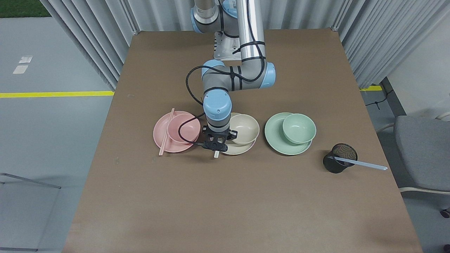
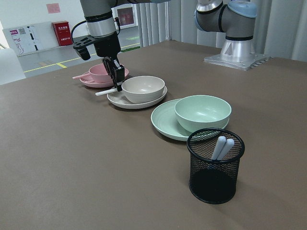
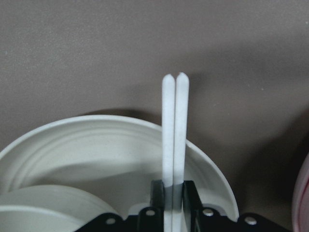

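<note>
My gripper is low over the left side of the white plate (image 2: 136, 105), its two fingers straddling a pair of white chopsticks (image 3: 168, 121) that lie across the plate's rim beside the white bowl (image 1: 245, 126). In the wrist view the fingers sit close against both sticks; whether they are squeezed shut on them I cannot tell. In the front view the gripper (image 1: 219, 142) hides most of the chopsticks.
A pink plate with pink bowl (image 1: 184, 127) and chopsticks is to the left. A green plate (image 1: 276, 135) with green bowl (image 1: 299, 126) is to the right, then a black mesh cup (image 2: 212, 180) holding pale chopsticks. The table's front half is clear.
</note>
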